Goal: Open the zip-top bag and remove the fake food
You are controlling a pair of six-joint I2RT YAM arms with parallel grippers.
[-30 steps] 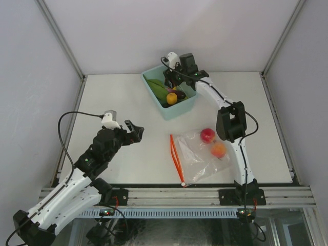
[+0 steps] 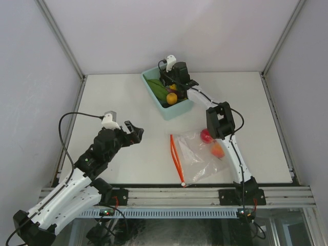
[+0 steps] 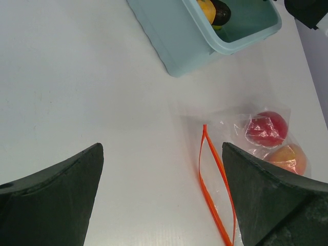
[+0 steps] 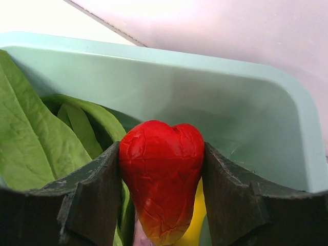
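A clear zip top bag [image 2: 195,163] with an orange zip strip lies on the table in the top view. Inside it, towards its right side, are a red fake fruit [image 2: 206,136] and a peach-coloured one [image 2: 217,150]. My right gripper is shut on a red fake pepper [image 4: 163,169], yellowish at its lower tip. That hand is at the far part of the pale green bin [image 2: 178,109], over the bin's contents. Left of the bag, my left gripper stands open above bare table, its fingers [image 3: 56,197] wide apart and empty.
Inside the bin are green leaves [image 4: 36,138], a yellow item [image 4: 196,215], an orange fruit [image 2: 171,98] and a dark one [image 3: 220,13]. Walls rise behind and beside the table. Bare white tabletop [image 2: 110,97] extends left of the bin.
My right arm has moved a little left, and its gripper with the red pepper is closer to the bin's far wall. Bag and fruits stay put.
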